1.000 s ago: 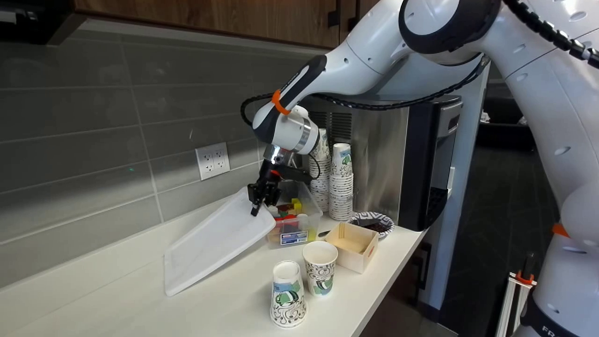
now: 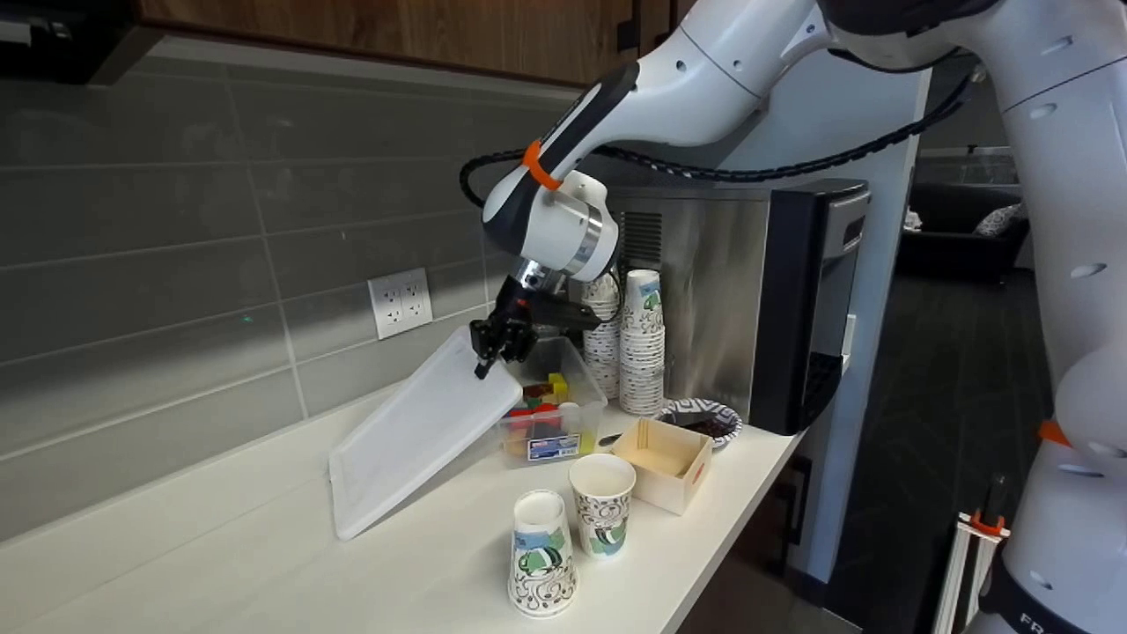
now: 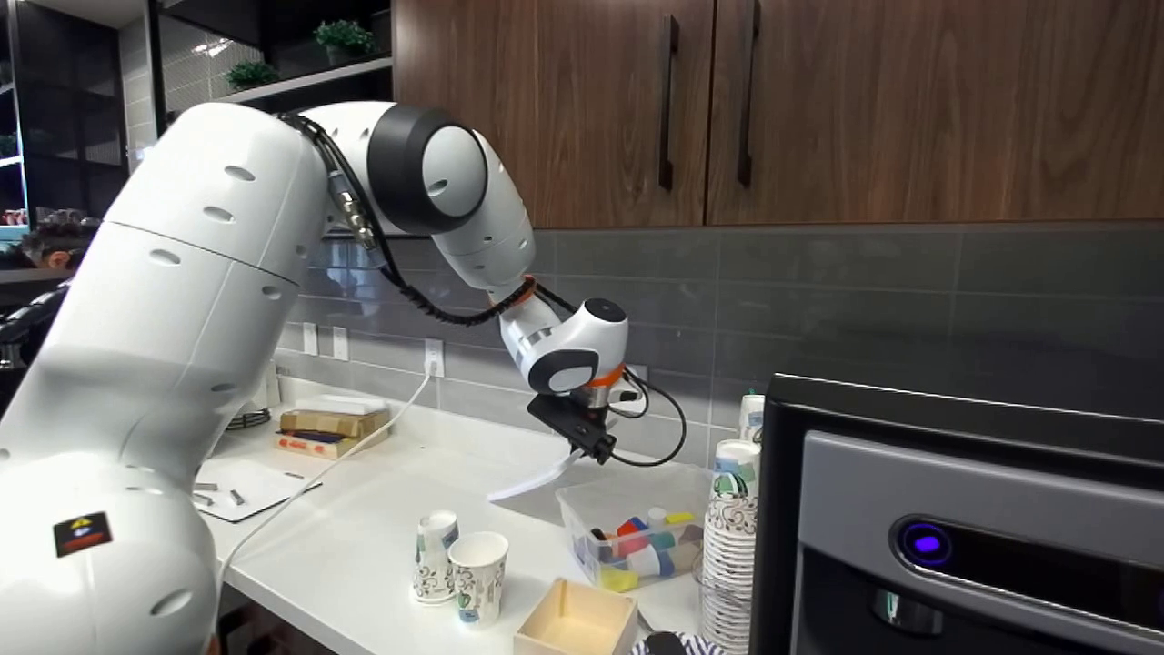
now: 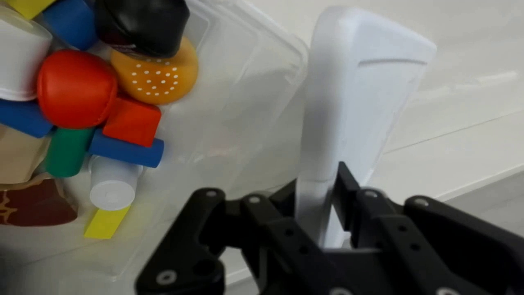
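A flat white lid (image 2: pixel 415 438) slants up from the counter, its lower end at or near the surface and its upper end in my gripper (image 2: pixel 497 354). In the wrist view the black fingers (image 4: pixel 346 196) press on either side of the lid's edge (image 4: pixel 324 128). Beside it stands a clear plastic bin (image 2: pixel 576 396), uncovered, holding several colourful items such as a red one (image 4: pixel 77 88) and an orange dotted one (image 4: pixel 154 73). From the other side, the lid (image 3: pixel 536 478) shows as a thin tilted strip left of the bin (image 3: pixel 578 513).
Two patterned paper cups (image 2: pixel 541 555) (image 2: pixel 602 502) stand in front, near an open wooden box (image 2: pixel 666 465). Tall cup stacks (image 2: pixel 641 364) and a steel machine (image 2: pixel 718 301) close off the right. The tiled wall (image 2: pixel 137 317) runs behind. The counter's left part is clear.
The gripper has risen, lifting the lid's upper end, and the lid now slants more steeply. Its lower end has slid slightly right, toward the bin.
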